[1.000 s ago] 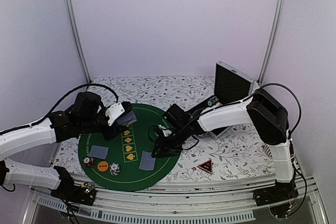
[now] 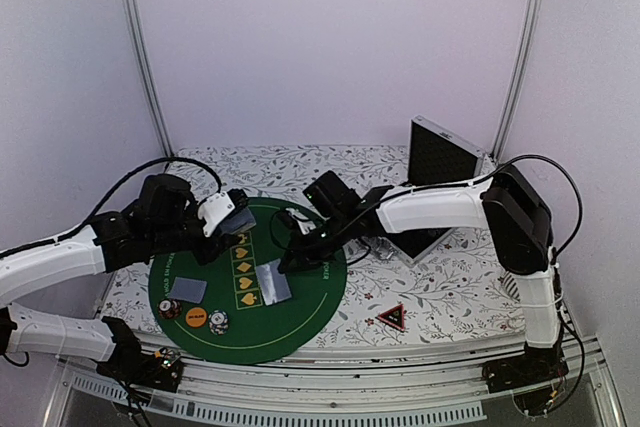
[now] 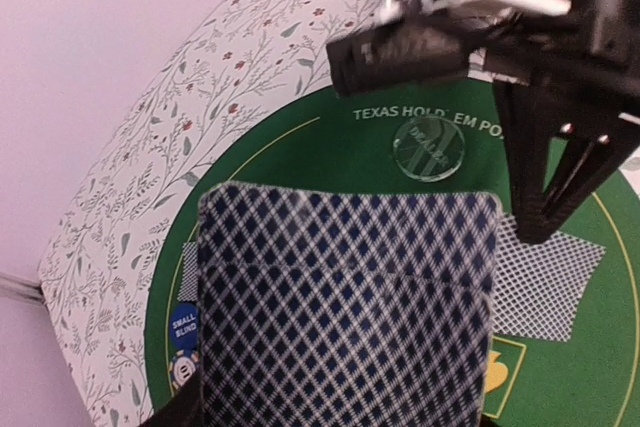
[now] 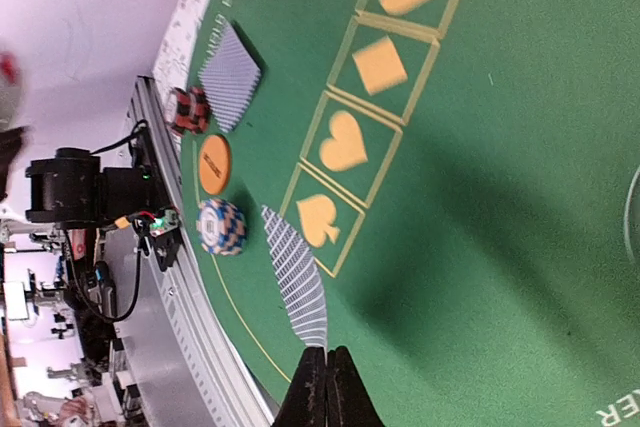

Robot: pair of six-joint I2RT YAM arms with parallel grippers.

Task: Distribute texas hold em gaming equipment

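Note:
A blue patterned deck of cards (image 3: pixel 345 297) is in my left gripper (image 2: pixel 232 225), shut on it above the left half of the green round mat (image 2: pixel 300 337). The deck hides the fingers in the left wrist view. My right gripper is shut on a single card (image 4: pixel 297 277), pinched by one edge at the fingertips. In the top view that card (image 2: pixel 272 283) looks tilted, beside the column of suit symbols. Another patterned card (image 2: pixel 188 290) lies at the mat's left, near a red-and-black chip stack (image 2: pixel 169 308), an orange disc (image 2: pixel 196 317) and a blue-and-white chip stack (image 2: pixel 218 322).
An open case (image 2: pixel 440 162) stands at the right rear, partly behind the right arm. A red-edged triangle (image 2: pixel 392 317) lies on the floral cloth. A clear dealer disc (image 3: pixel 428 147) and blue small-blind disc (image 3: pixel 184 325) rest on the mat.
The right gripper has shifted left and slightly back. The card under it, flat before, is now tilted at its fingertips and a little farther left. The left arm looks still.

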